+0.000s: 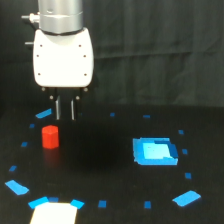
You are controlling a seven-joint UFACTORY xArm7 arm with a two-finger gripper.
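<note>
A white gripper [65,104] hangs at the upper left, its two thin fingers pointing down with a gap between them; nothing shows between them. A red hexagonal block [50,137] sits on the dark table below the gripper and slightly to its left, apart from the fingertips. At the right lies a blue-rimmed square [139,150] with a pale blue-white inside.
Blue tape marks lie scattered round the edges of the dark table [110,175]. A pale cream shape [54,214] is at the bottom left edge. The middle of the table is clear.
</note>
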